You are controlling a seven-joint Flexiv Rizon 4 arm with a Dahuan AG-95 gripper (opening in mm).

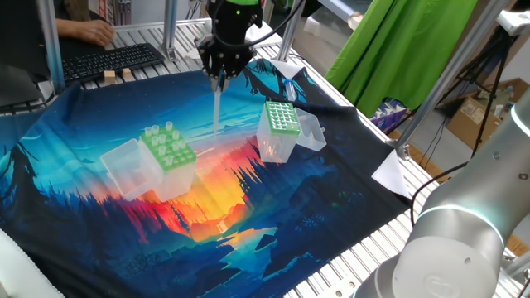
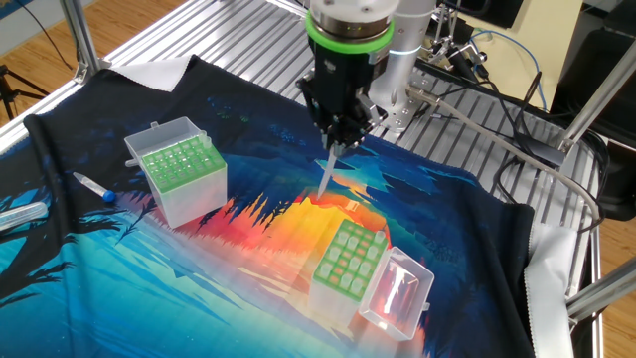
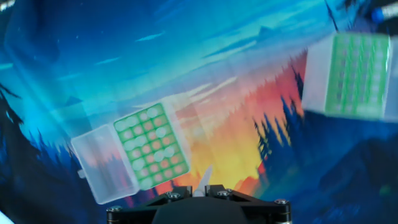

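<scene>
My gripper points down above the cloth, shut on a long translucent pipette tip. In exterior view 2 the tip hangs slightly tilted between the two boxes. One tip box has a green rack with several tips standing up out of it and some empty holes; its lid lies open. A second tip box has a green rack of holes with no tips rising above it, lid open too. In the wrist view the held tip reaches out beyond the fingers, beside the first box's rack.
The boxes stand on a dark printed cloth with clear room between and around them. Markers lie near the second box. A keyboard and a person's hand are at the table's far edge.
</scene>
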